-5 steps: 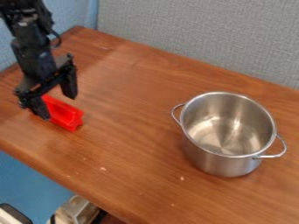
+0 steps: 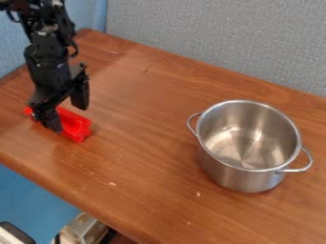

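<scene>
My black gripper point(image 2: 64, 103) reaches down at the left side of the wooden table, open, its fingers straddling a red rectangular object point(image 2: 74, 128) that lies on the tabletop. The near finger hangs over the object's left part; whether it touches is unclear. A steel pot point(image 2: 247, 152) with two side handles stands empty on the right.
The middle of the table point(image 2: 152, 95) is clear. A grey wall runs along the back and a blue surface lies beyond the left edge. A metal and black item at the bottom left sits below the table's edge.
My gripper has shifted very slightly over the red object since a second ago. The red object and pot look unmoved.
</scene>
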